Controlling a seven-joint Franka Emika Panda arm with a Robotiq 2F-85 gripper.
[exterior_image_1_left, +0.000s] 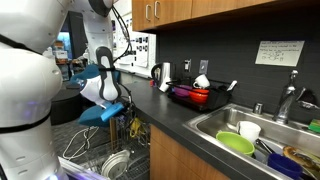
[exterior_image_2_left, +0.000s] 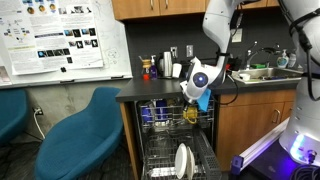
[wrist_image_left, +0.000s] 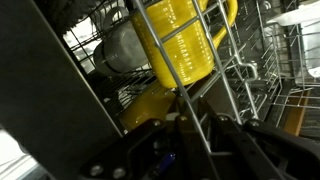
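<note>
A yellow mug (wrist_image_left: 182, 48) sits on its side among the wires of the upper dishwasher rack (exterior_image_2_left: 160, 115), with a grey cup beside it. My gripper points at the rack's front, close to the mug but apart from it. A long rack wire (wrist_image_left: 168, 52) runs down between the fingers, and the fingers look shut on it. In the second exterior view the yellow mug (exterior_image_2_left: 190, 114) shows just below the wrist. The fingertips are hidden by the arm in the first exterior view.
White plates (exterior_image_2_left: 182, 160) stand in the lower rack. The dark counter (exterior_image_1_left: 170, 107) edge lies close beside the arm. Beyond it are the sink (exterior_image_1_left: 222, 119), a green bowl (exterior_image_1_left: 235, 142) and a red bowl (exterior_image_1_left: 199, 96). A blue chair (exterior_image_2_left: 80, 128) stands at the left.
</note>
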